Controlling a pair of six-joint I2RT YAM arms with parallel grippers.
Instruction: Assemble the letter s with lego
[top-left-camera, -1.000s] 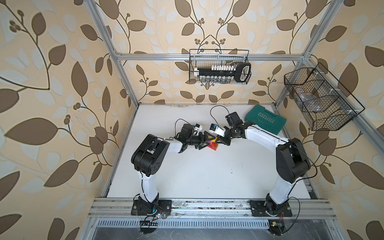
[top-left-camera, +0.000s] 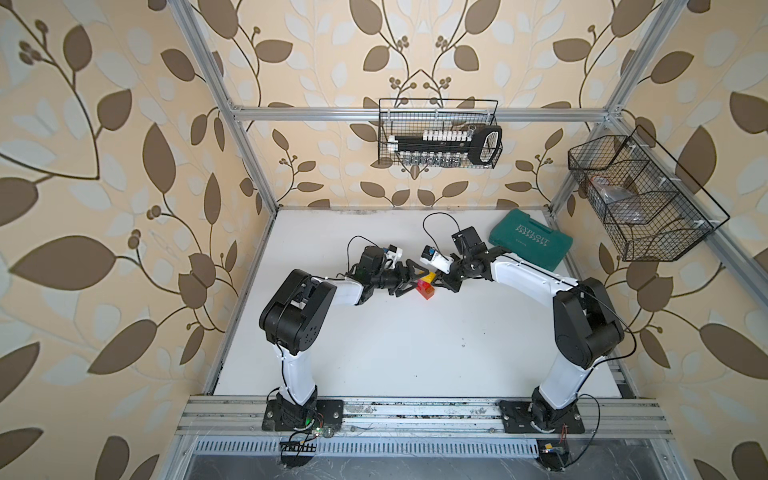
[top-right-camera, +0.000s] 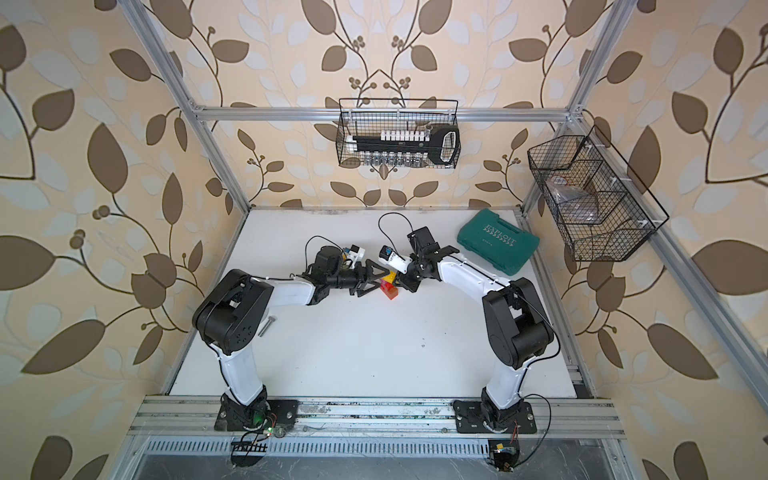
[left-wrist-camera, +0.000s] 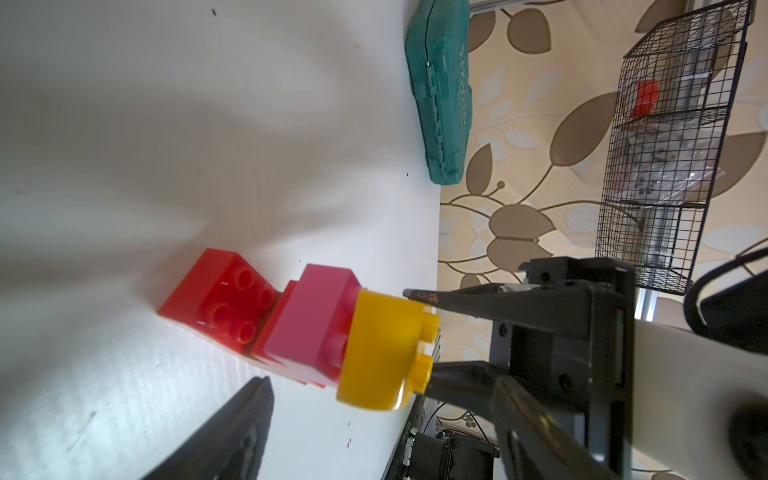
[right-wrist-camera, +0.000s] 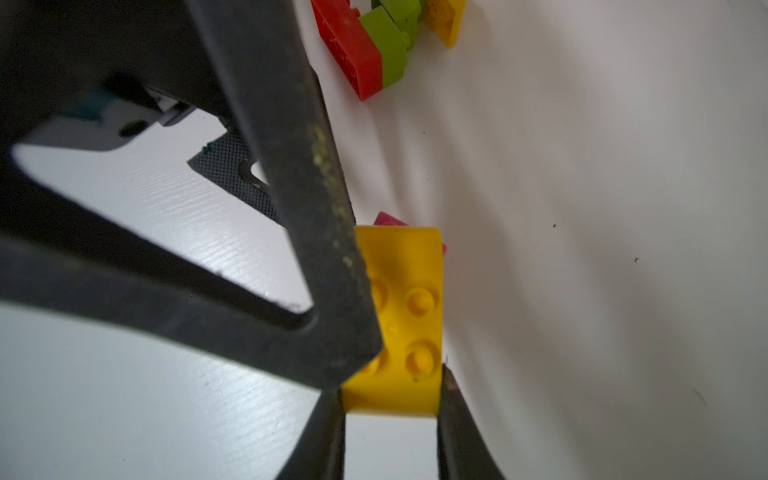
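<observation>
In the left wrist view, a yellow brick (left-wrist-camera: 382, 348) adjoins a pink brick (left-wrist-camera: 316, 316), which sits against red bricks (left-wrist-camera: 212, 300). My right gripper is shut on the yellow brick from its studded side. Facing it, the left gripper has its fingers spread apart, with the yellow brick in the space between and no grip on it showing. Seen from the right wrist, the yellow brick (right-wrist-camera: 408, 328) hides most of the pink one, and a left finger (right-wrist-camera: 344, 320) covers some of its studs. Whether the yellow and pink bricks are fully joined I cannot tell.
Joined red (right-wrist-camera: 352, 52), green (right-wrist-camera: 389, 44) and yellow (right-wrist-camera: 445, 17) bricks lie apart on the table in the right wrist view. A green case (top-left-camera: 530, 238) occupies the back right. The table's front half (top-left-camera: 416, 352) is largely clear.
The left gripper has drawn slightly left and its fingers cover less of the yellow brick. The red bricks have shifted slightly; the right arm has barely moved.
</observation>
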